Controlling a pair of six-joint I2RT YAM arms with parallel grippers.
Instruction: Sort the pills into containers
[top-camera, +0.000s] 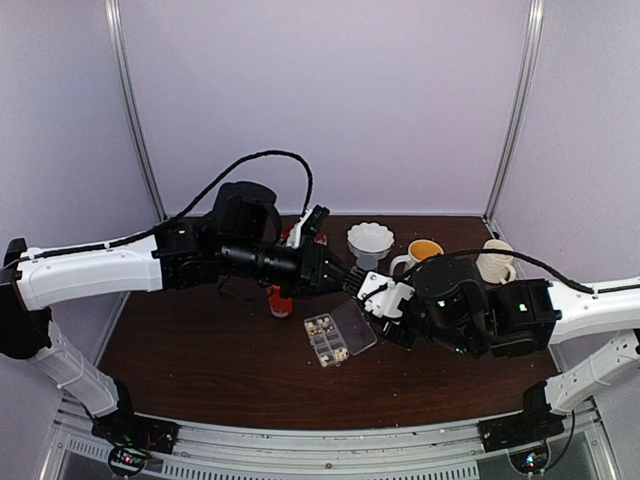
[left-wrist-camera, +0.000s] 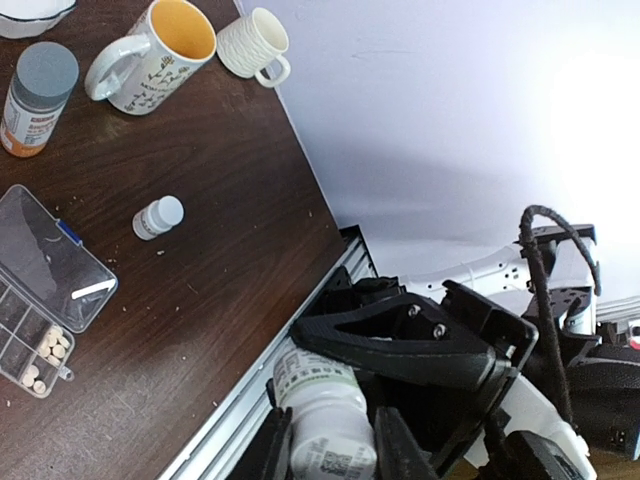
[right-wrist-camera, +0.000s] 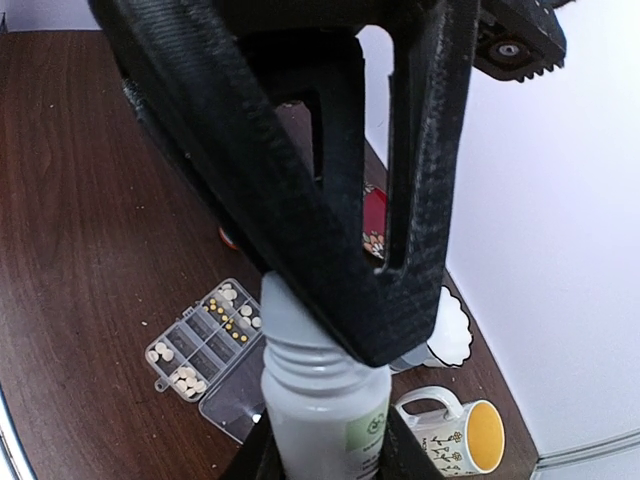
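A white bottle (left-wrist-camera: 330, 430) with a printed label is between my two grippers, which meet above the table. My left gripper is shut on its near part in the left wrist view, and the right gripper's finger (left-wrist-camera: 400, 350) crosses its far part. In the right wrist view, my right gripper is shut on the white bottle (right-wrist-camera: 325, 415), while the left gripper's black finger (right-wrist-camera: 270, 200) hides its upper end. The clear pill box (top-camera: 326, 340) lies below with its lid (right-wrist-camera: 235, 395) open; white and yellow pills (right-wrist-camera: 188, 380) sit in its compartments.
A small white bottle (left-wrist-camera: 158, 217) and a grey-capped bottle (left-wrist-camera: 40, 95) stand on the table. Farther back are a white bowl (top-camera: 371, 238), an orange-lined mug (top-camera: 424, 252) and a cream mug (top-camera: 496, 262). A red container (top-camera: 279, 302) stands left of the box. The table front is clear.
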